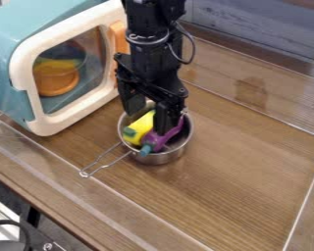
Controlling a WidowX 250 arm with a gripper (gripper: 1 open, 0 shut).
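Note:
A steel pot [173, 153] with a wire handle stands on the wooden counter [251, 176]. In it lie a yellow toy vegetable [138, 128] and a purple eggplant [161, 138] with a green end. My black gripper [153, 112] is open, its fingers down over the pot and partly hiding the eggplant. Whether they touch either toy I cannot tell.
A light-blue toy microwave [19, 59] with an orange bowl [58, 76] behind its door stands at the left. The counter to the right is clear, with a wall [265, 34] behind.

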